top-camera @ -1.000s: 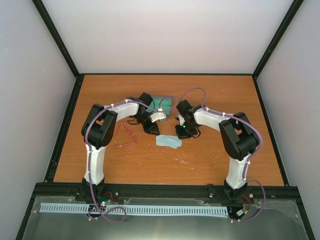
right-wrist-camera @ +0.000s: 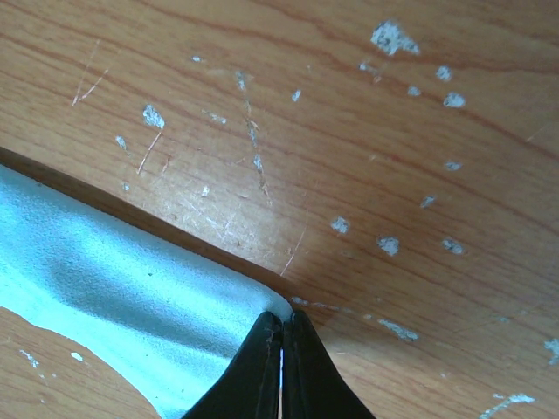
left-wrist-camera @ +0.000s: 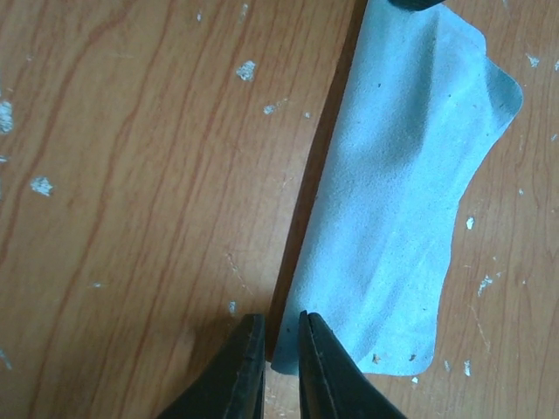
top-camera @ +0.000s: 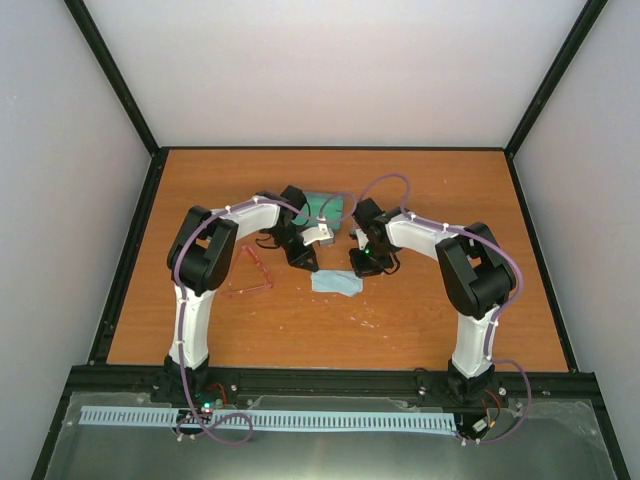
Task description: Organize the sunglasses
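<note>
A light blue cloth (top-camera: pixel 336 283) lies flat on the wooden table, slightly creased, between my two grippers. In the left wrist view the fingertips of my left gripper are apart at one end of the cloth (left-wrist-camera: pixel 384 183), one over its edge, the other over bare wood. In the right wrist view my right gripper is shut at the cloth's other end (right-wrist-camera: pixel 131 288), pinching its corner or touching it; which, I cannot tell for sure. I see no sunglasses clearly.
A green container (top-camera: pixel 330 208) stands behind the grippers, partly hidden by the arms. Red pieces (top-camera: pixel 256 286) lie to the left. The front and right of the table are clear.
Both arms and the cloth are almost unchanged in the top view, shifted very slightly at most.
</note>
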